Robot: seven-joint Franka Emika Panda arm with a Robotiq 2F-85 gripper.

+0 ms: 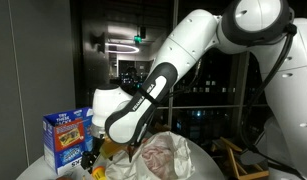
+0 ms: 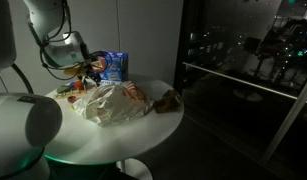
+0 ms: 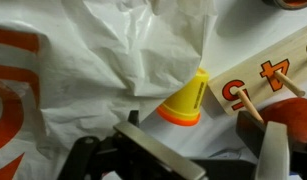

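My gripper is open over the table, its two dark fingers with pale tips spread apart at the bottom of the wrist view. Just ahead of that gap a small yellow container with an orange lid lies partly covered by a crumpled white plastic bag. Right of it is a wooden board with painted numbers and pegs. A red round object shows beside the board, close to the right finger. In exterior view 1 the gripper is low, in front of a blue box; its fingertips are hard to make out there.
The white bag takes up much of the round table. A dark brown object lies toward the table's right side. Part of a can shows at the wrist view's top edge. Bare tabletop is left along the front right.
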